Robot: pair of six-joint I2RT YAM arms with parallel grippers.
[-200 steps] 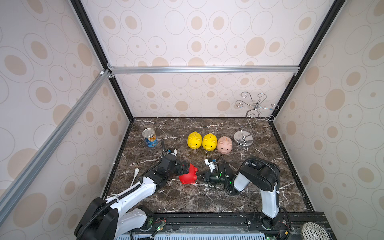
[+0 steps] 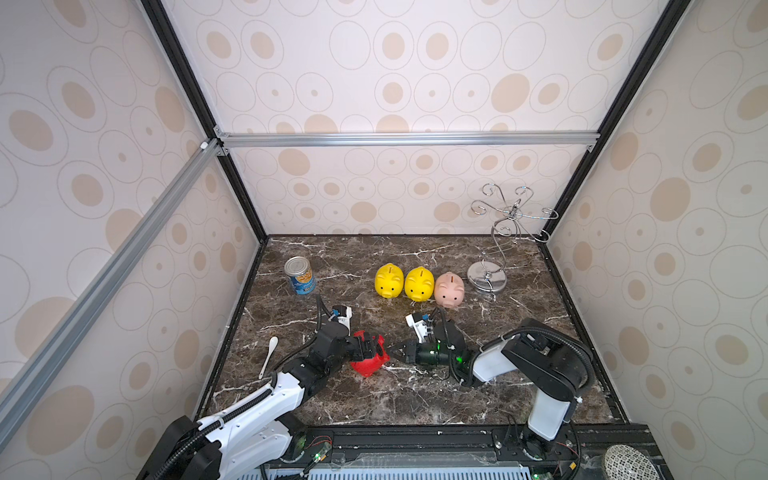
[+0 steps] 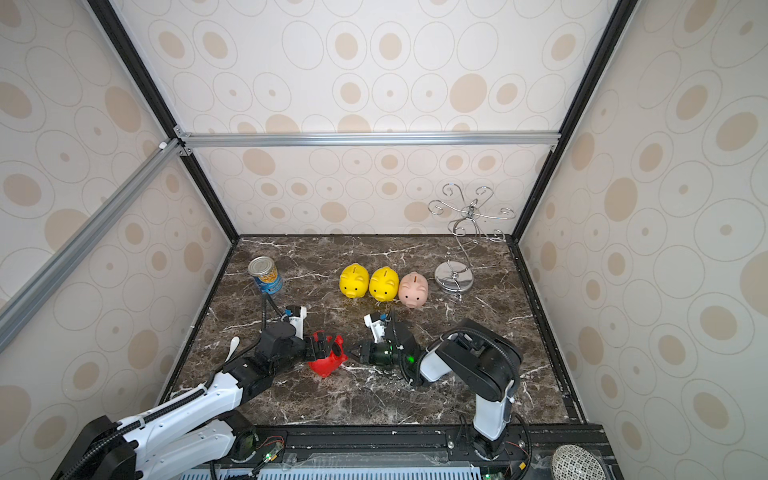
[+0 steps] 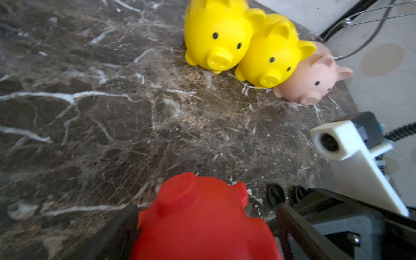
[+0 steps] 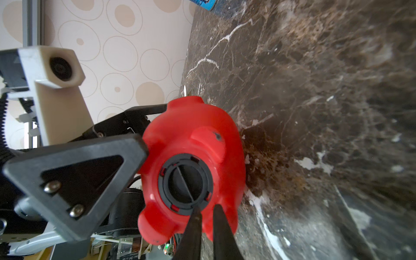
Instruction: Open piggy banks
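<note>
A red piggy bank (image 2: 369, 361) lies tilted on the table, its dark round bottom plug (image 5: 184, 184) facing my right gripper in the right wrist view. My left gripper is open, its fingers either side of the red pig. My right gripper points at the underside just below the plug, its two narrow fingertips part open with a small gap. Behind stand two yellow piggy banks (image 2: 389, 281) (image 2: 419, 285) and a pink one (image 2: 449, 292).
A blue can (image 2: 302, 278) stands back left, a white spoon (image 2: 268, 353) lies at the left, and a chrome stand (image 2: 486, 280) stands back right. The table between can and pigs is clear.
The red piggy bank has shifted and turned slightly to the left; the left arm has moved slightly, and the right arm's upper links have swung rightward.
</note>
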